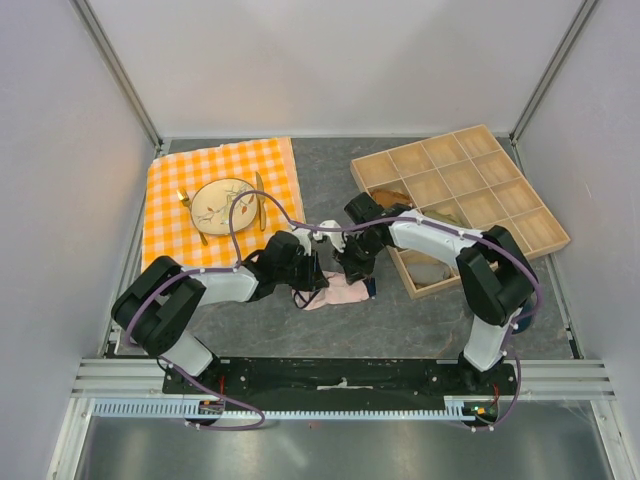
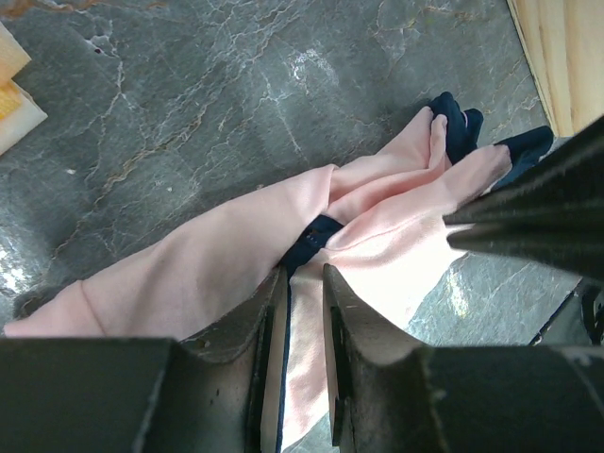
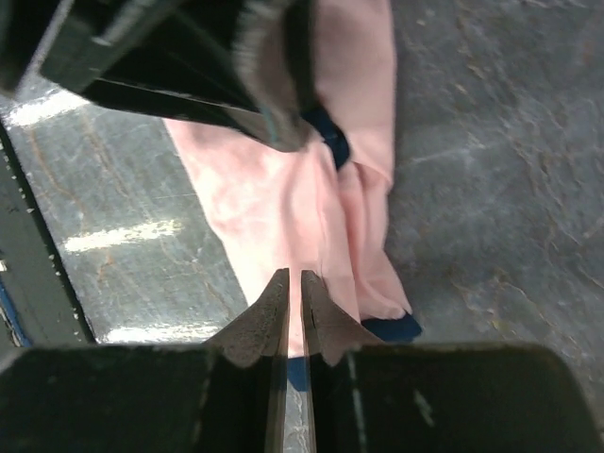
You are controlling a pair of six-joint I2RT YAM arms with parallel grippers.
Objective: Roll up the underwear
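Note:
Pink underwear (image 1: pixel 341 289) with a dark waistband lies folded on the grey surface between the grippers. In the left wrist view, my left gripper is down on the pink fabric (image 2: pixel 189 264) at a fold by the dark band, its fingers slightly apart; whether fabric is between them is hard to tell. In the right wrist view, my right gripper is shut on the underwear (image 3: pixel 245 208) near its banded end, with the left gripper's black body above it.
A wooden compartment tray (image 1: pixel 515 200) stands at the back right. An orange checked cloth (image 1: pixel 180 160) with a plate (image 1: pixel 220 205) lies at the left. Bare surface is free at the front.

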